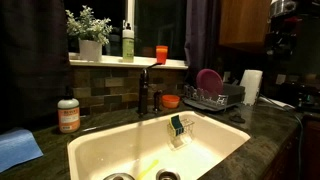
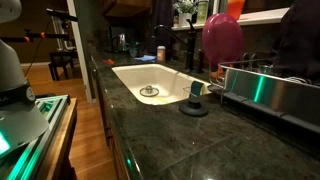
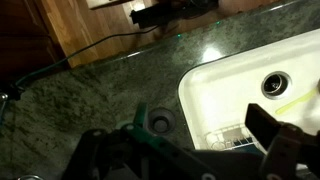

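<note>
My gripper is high above the counter, its dark fingers spread wide with nothing between them in the wrist view. Beyond them lies the white sink [image 3: 205,90], holding a yellow strip-like object [image 3: 292,106] and a wire caddy [image 3: 232,137] against its wall. Below the gripper, a dark round object [image 3: 160,121] stands on the dark stone counter [image 3: 110,95]. Exterior view 1 shows a blue-green sponge [image 1: 177,125] in the caddy. Part of the dark arm [image 1: 284,25] shows at its upper right; the fingers are unclear there.
A dish rack [image 1: 212,100] with a magenta plate [image 1: 209,82] stands behind the sink, near an orange bowl [image 1: 170,101] and the faucet [image 1: 144,88]. A soap bottle [image 1: 68,112] and a blue cloth [image 1: 16,148] are left. The front counter [image 2: 165,145] has free room.
</note>
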